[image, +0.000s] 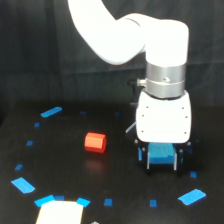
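Note:
A white arm comes down from the top of the camera view, and its gripper (161, 166) points downward over the blue tray (160, 151). The two dark fingers stand apart, with the tray's blue showing between them. No object is visible in the gap. Whether the fingertips touch the tray cannot be told, since the hand hides much of it. To the left, clear of the gripper, a red block (95, 142) rests on the black surface.
At the bottom left edge stands a pale box (60, 212), cut off by the frame, with a small grey bit to its right. Blue tape strips (191, 197) and small blue squares mark the black table. Bare surface lies between the red block and the front edge.

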